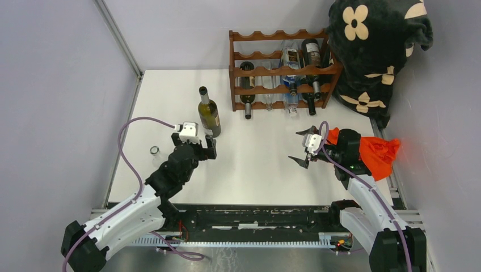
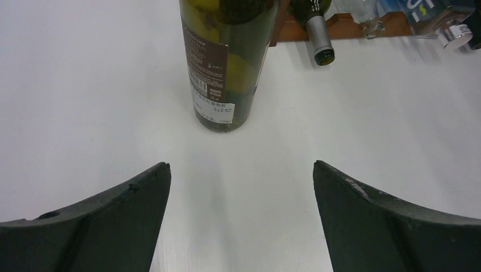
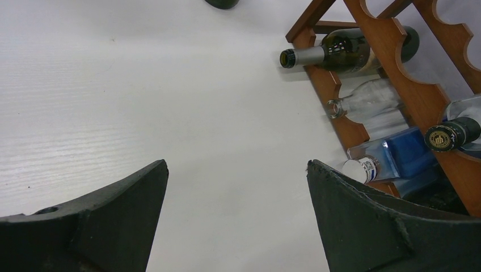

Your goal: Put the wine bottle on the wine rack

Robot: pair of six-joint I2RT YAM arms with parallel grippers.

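The green wine bottle stands upright on the white table, left of the wooden wine rack. In the left wrist view the bottle rises beyond the fingertips, its dark label facing me and its top cut off. My left gripper is open just in front of the bottle, not touching it, and the left wrist view shows only bare table between its fingers. Over the right part of the table my right gripper is open and empty, its fingers spread wide in the right wrist view.
Several bottles lie in the rack, necks toward me, including a dark one at its left. A clear glass bottle stands beside the left arm. An orange cloth lies behind the right gripper. Table centre is free.
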